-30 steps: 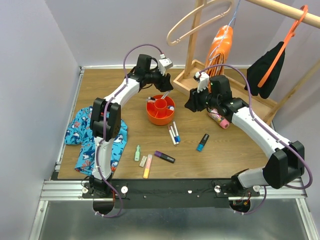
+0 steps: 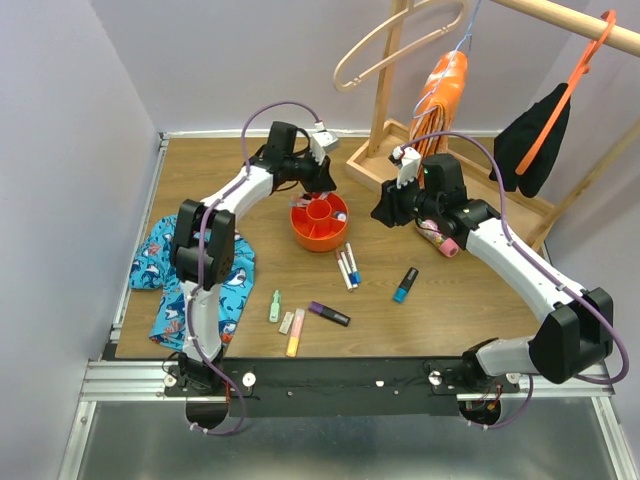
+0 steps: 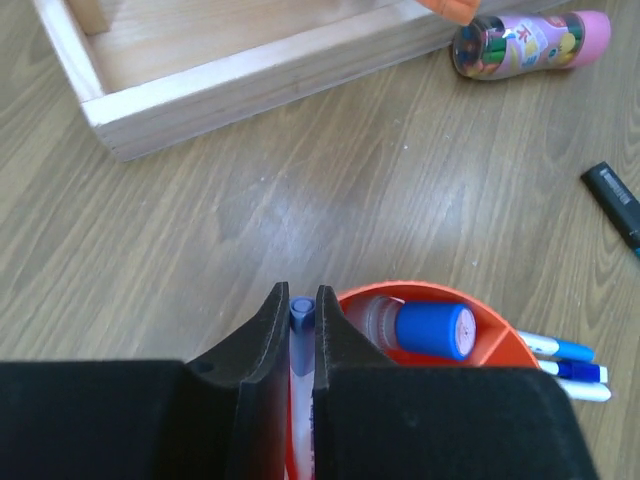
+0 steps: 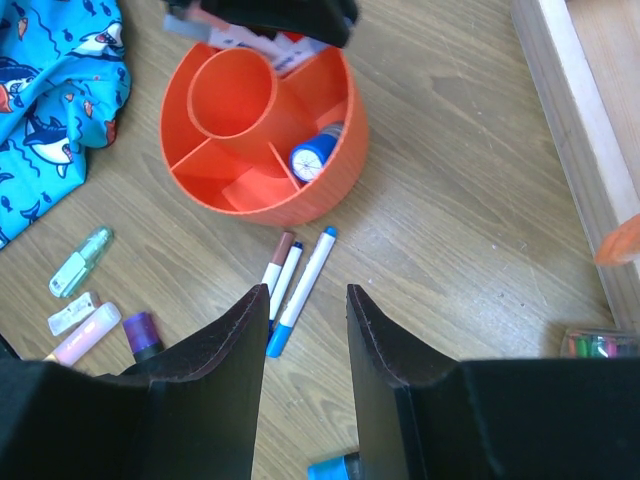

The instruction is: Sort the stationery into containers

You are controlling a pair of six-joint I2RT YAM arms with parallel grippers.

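An orange divided container (image 2: pixel 318 240) holds a blue-capped item (image 3: pixel 434 328) and other pieces. My left gripper (image 2: pixel 316 184) is over its back, shut on a pale pen (image 3: pixel 300 350) held upright. My right gripper (image 2: pixel 382 212) hangs right of the container, part open and empty. Beside the container lie several slim markers (image 4: pixel 302 292). Toward the table's front are a green item (image 2: pixel 275 306), a white eraser (image 2: pixel 285 322), a pink-yellow highlighter (image 2: pixel 296 332) and a purple-capped marker (image 2: pixel 329 313). A dark blue-capped marker (image 2: pixel 406 284) lies to the right.
Blue patterned cloth (image 2: pixel 160 260) covers the left table. A wooden rack tray (image 3: pixel 180 95) stands behind, with an orange garment (image 2: pixel 445 90) and a black cloth hanging. A pink-lidded jar (image 3: pixel 530 45) lies beside it.
My left gripper has shifted slightly left and toward the front, with the pale pen now lower over the container. The right arm is nearly unchanged.
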